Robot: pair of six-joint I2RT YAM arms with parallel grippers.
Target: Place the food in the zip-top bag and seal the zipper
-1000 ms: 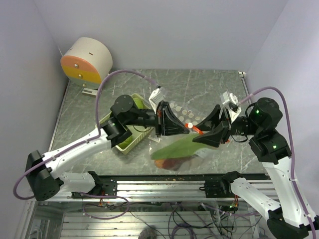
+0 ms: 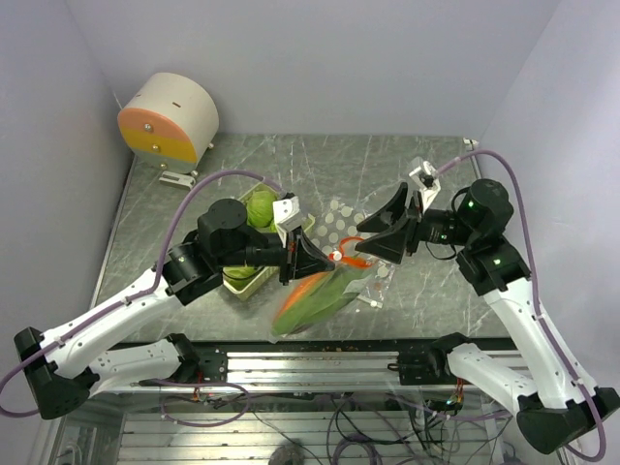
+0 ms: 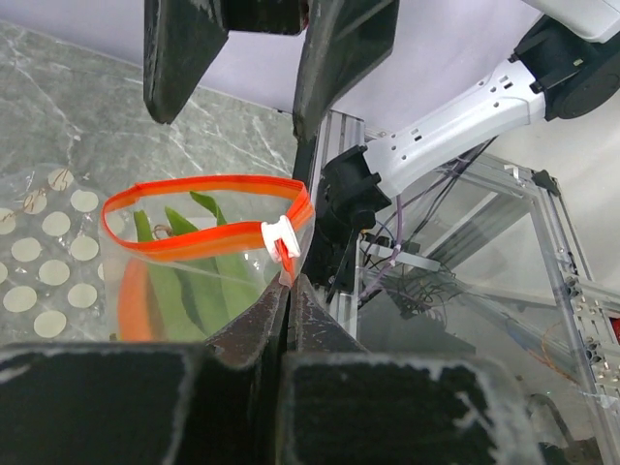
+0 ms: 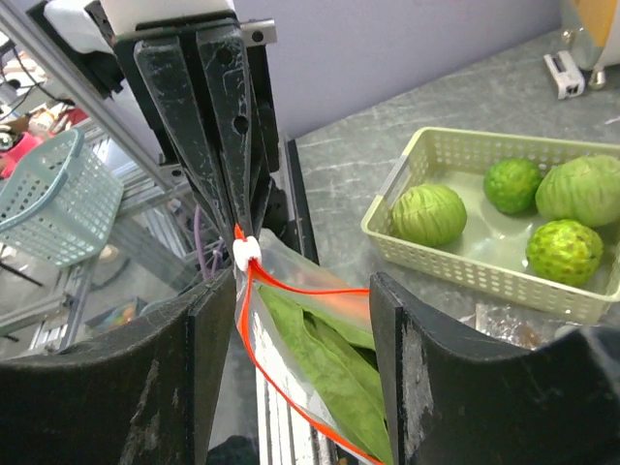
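Observation:
A clear zip top bag (image 3: pixel 184 291) with an orange zipper rim hangs with its mouth gaping, green pods and an orange item, perhaps a carrot, inside. In the top view its body (image 2: pixel 320 300) slants toward the table's front edge. My left gripper (image 2: pixel 331 265) is shut on the bag's corner beside the white slider (image 3: pixel 281 235). Facing it from the right, my right gripper (image 2: pixel 376 239) stands open close to the bag's mouth. In the right wrist view its fingers (image 4: pixel 165 358) are wide apart, the orange rim (image 4: pixel 310 290) showing between and beyond them; contact cannot be told.
A pale green basket (image 4: pixel 465 254) holding several round green vegetables sits behind the left arm. Flat on the table lies a clear sheet with white dots (image 3: pixel 55 249). A toy-like drum cabinet (image 2: pixel 170 116) stands at the back left. The back right tabletop is clear.
The left gripper has moved left with the bag's corner. The right gripper, earlier close against the rim, has opened and shifted left after it. The bag's mouth now gapes in a loop.

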